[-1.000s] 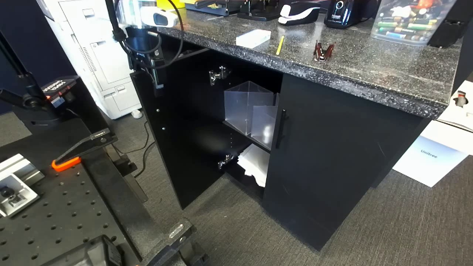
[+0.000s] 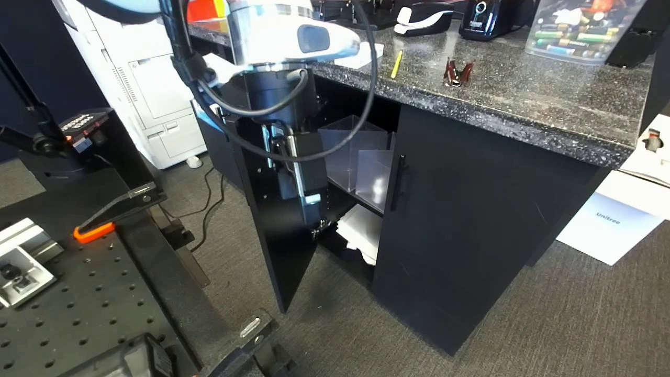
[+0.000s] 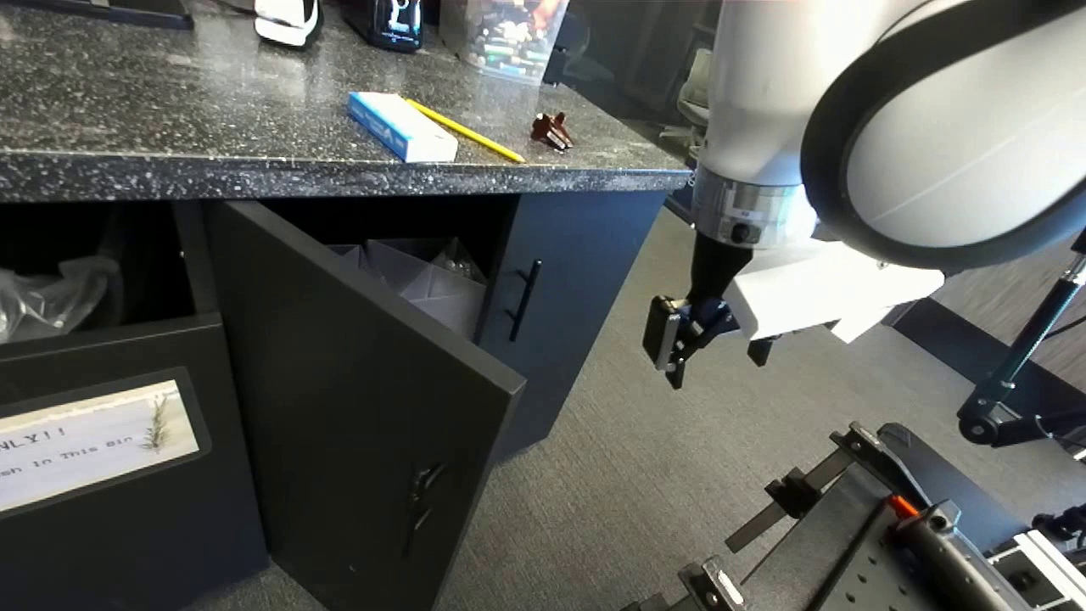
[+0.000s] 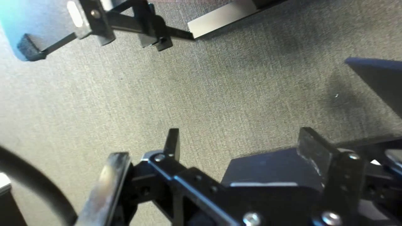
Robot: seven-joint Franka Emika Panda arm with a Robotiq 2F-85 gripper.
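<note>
A black cabinet door (image 3: 377, 407) stands part open, swung out from under the speckled counter, with its dark handle (image 3: 422, 484) on the outer face. Beside it, the neighbouring door (image 2: 477, 220) is closed. My gripper (image 3: 718, 356) hangs to the right of the open door's free edge in exterior view 2, pointing down. Seen from the wrist, the gripper has its two black fingers (image 4: 172, 145) wide apart, with only carpet and dark surfaces behind the gap. In exterior view 1 the arm hides part of the door and cabinet; contact cannot be told.
Clear plastic holders (image 2: 352, 157) and white papers (image 2: 361, 232) sit inside the cabinet. On the counter (image 3: 224, 122) lie a blue-white box (image 3: 402, 127), a yellow pencil (image 3: 468, 131) and a dark red staple remover (image 3: 551, 131). A perforated black table (image 2: 94, 301) stands opposite; carpet lies between.
The arm and gripper have moved right and appear larger in exterior view 1. The open door has swung partway toward closed, its free edge now further right.
</note>
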